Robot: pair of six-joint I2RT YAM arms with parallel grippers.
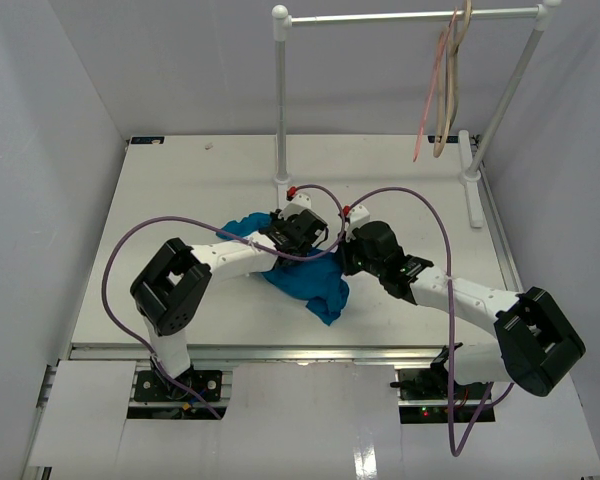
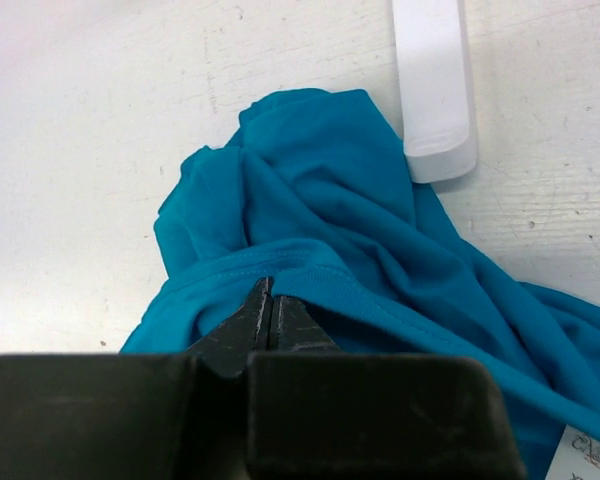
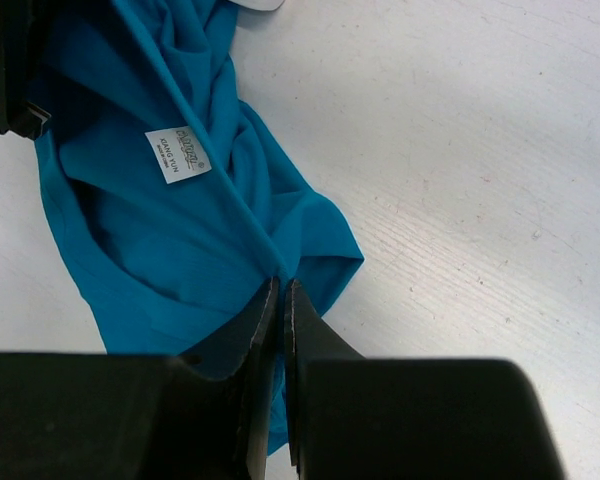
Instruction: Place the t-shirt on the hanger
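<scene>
A crumpled teal t shirt (image 1: 315, 295) lies on the white table under both arms; a label (image 3: 177, 154) shows on it. My left gripper is shut on a hemmed edge of the cloth at its upper part. My right gripper is shut on the same long edge further along, toward the shirt's right end. Hangers (image 1: 440, 95) in beige and pink hang from the rail at the top right of the top view.
A white rack (image 1: 410, 16) stands at the back, its left foot (image 2: 435, 100) beside the shirt. The table (image 1: 180, 180) is clear at the back left and around the shirt's right side.
</scene>
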